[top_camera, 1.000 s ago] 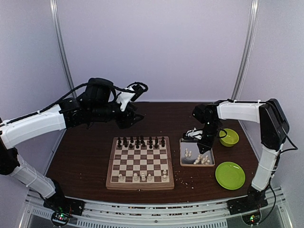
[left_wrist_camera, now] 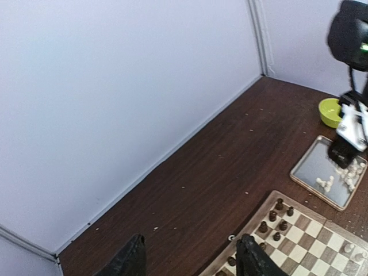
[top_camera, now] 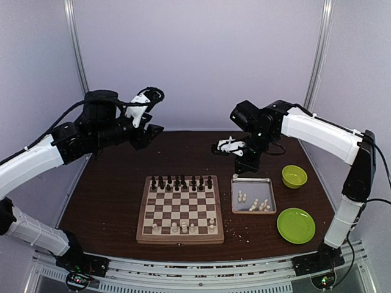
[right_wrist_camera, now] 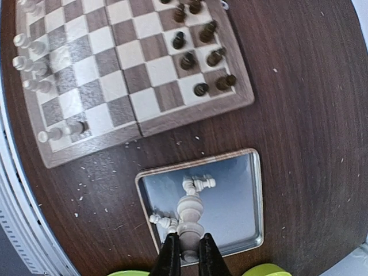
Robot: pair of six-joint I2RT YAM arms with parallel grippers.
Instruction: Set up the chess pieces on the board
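Note:
The chessboard (top_camera: 180, 210) holds dark pieces along its far side and several white pieces (top_camera: 175, 227) along the near side. White pieces also lie in the metal tray (top_camera: 235, 207) right of it. My right gripper is shut on a white chess piece (right_wrist_camera: 190, 210), held above the tray. My left gripper hangs raised at the left, behind the board in the top view, part open with nothing visible between its fingers.
A green bowl (top_camera: 294, 176) sits behind a green plate (top_camera: 295, 226) at the right. The table's back left is clear. Small bits lie between board and plate.
My right gripper has risen from the tray and moved leftward, carrying a white piece. My left arm has swung to the left and slightly up.

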